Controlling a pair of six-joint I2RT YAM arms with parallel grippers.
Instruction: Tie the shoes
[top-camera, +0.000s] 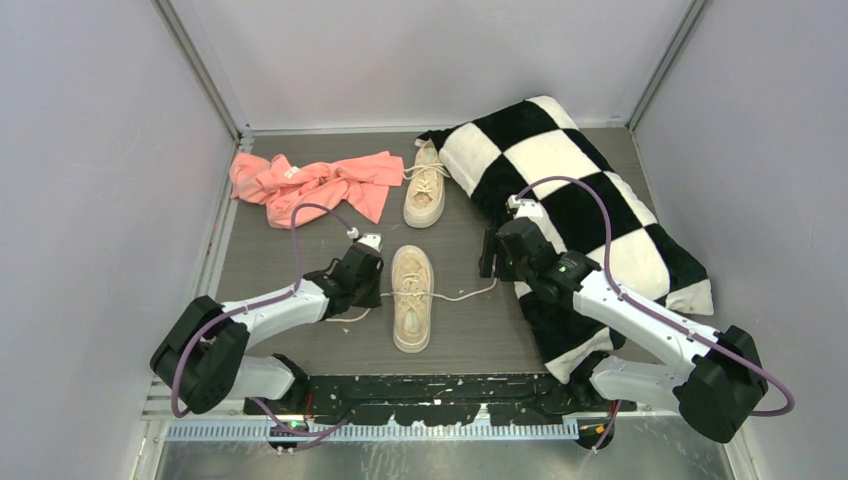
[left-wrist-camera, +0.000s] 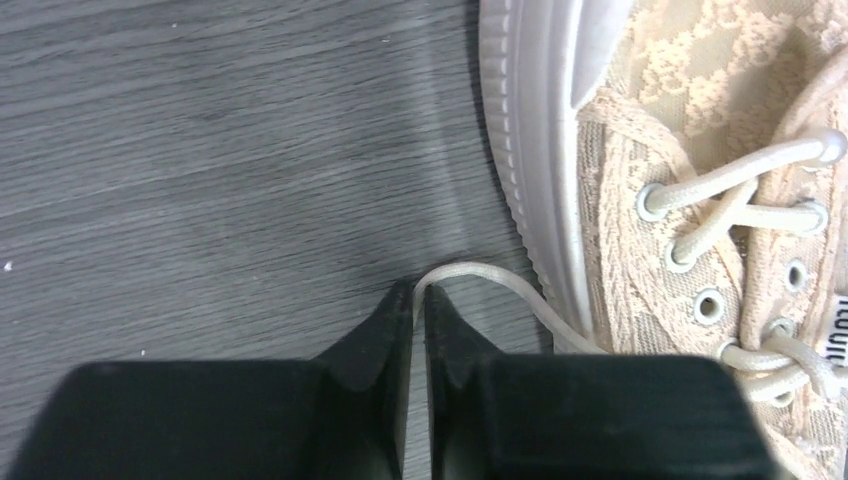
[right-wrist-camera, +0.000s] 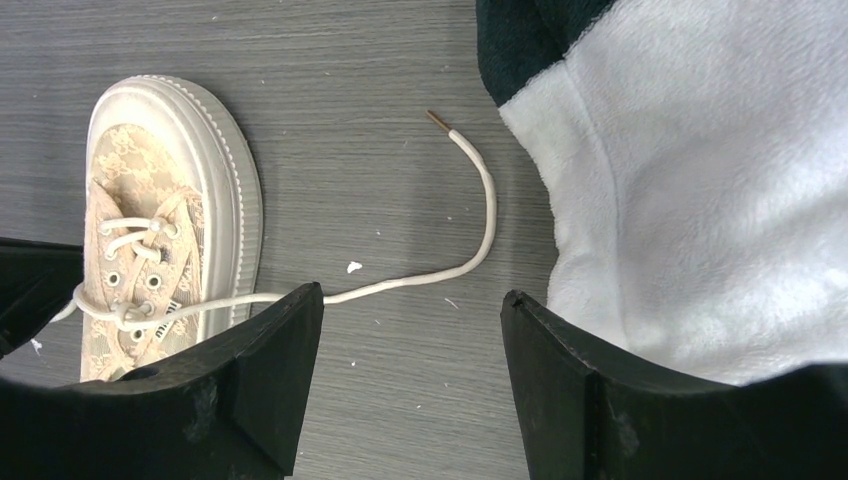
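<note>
The near beige shoe (top-camera: 412, 320) lies in the middle with its white lace out to both sides; another shoe (top-camera: 423, 205) sits behind it. In the left wrist view, my left gripper is low at the shoe's left side, its fingertips nearly together on the lace (left-wrist-camera: 500, 278). My right gripper is open above the floor right of the shoe, under the lace's free end (right-wrist-camera: 470, 150) in the right wrist view, with nothing between its fingers.
A pink cloth (top-camera: 320, 185) lies back left. A checkered black-and-white cushion (top-camera: 550, 155) fills the right, beneath part of the right arm. Grey walls bound the area; bare floor shows left of the near shoe.
</note>
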